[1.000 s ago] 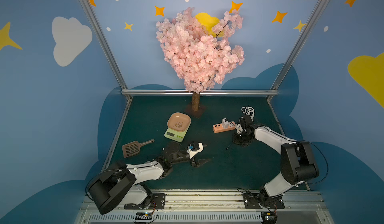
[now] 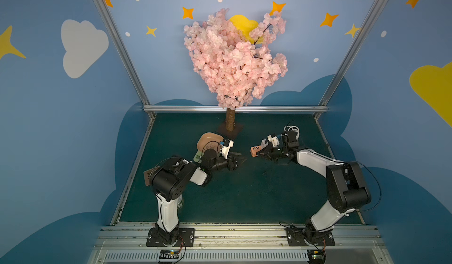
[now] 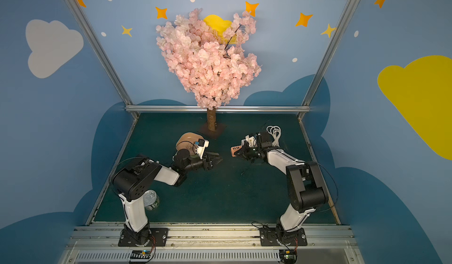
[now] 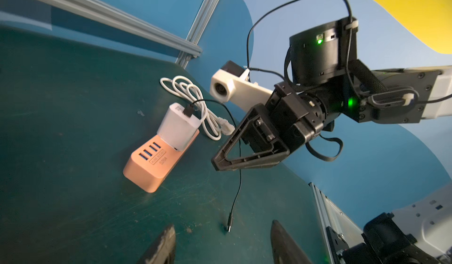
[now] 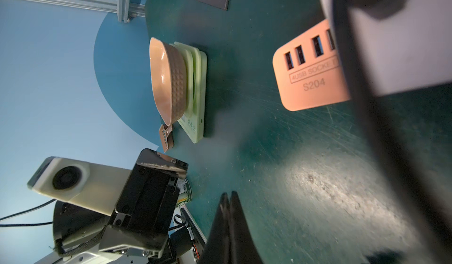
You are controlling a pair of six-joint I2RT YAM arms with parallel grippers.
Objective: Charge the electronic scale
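Observation:
The green scale [image 5: 200, 99], with a beige bowl [image 5: 162, 82] on it, is half hidden behind my left arm in the top left view. A white charger [image 4: 177, 127] stands on the orange power strip [image 4: 151, 166]. From it the black charging cable [image 4: 240, 181] runs past my right gripper, its plug [image 4: 229, 222] hanging free below. My right gripper is shut with nothing between its fingertips; the cable [image 5: 367, 89] passes outside them, blurred and close to the camera. My left gripper is open and empty, facing the plug.
A coiled white cord [image 4: 193, 92] lies behind the strip. The tree [image 2: 230, 119] stands at the back, a can [image 3: 150, 199] near the left arm's base, and a brown spatula [image 2: 148, 176] at far left. The front middle of the table is bare.
My left arm has swung away from the front edge towards the table's back, now covering part of the scale. My right gripper has moved left and back, over the strip. It stays shut.

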